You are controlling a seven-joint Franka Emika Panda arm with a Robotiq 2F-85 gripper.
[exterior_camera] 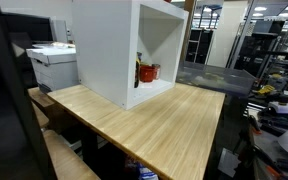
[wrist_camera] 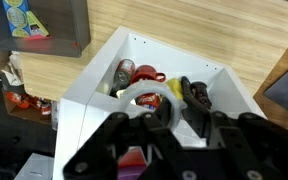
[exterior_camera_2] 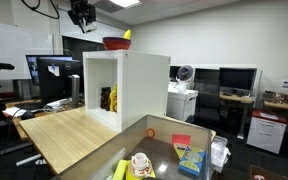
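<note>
My gripper is shut on a white ring [wrist_camera: 127,97], which looks like a roll of tape with an open centre. In exterior view 2 the gripper [exterior_camera_2: 81,16] hangs high at the upper left, close to the top of the white shelf box [exterior_camera_2: 142,88]. From the wrist camera, the shelf's contents show below: a red mug [wrist_camera: 144,73], a jar [wrist_camera: 124,72] and a dark item [wrist_camera: 200,93]. Part of these is hidden behind the ring and the fingers.
A red bowl [exterior_camera_2: 116,43] with a yellow item [exterior_camera_2: 127,34] rests on top of the shelf. The wooden tabletop [exterior_camera: 169,125] is clear before it. A grey bin [exterior_camera_2: 114,152] with a white-and-red mug [exterior_camera_2: 140,164] and boxes stands beside the table.
</note>
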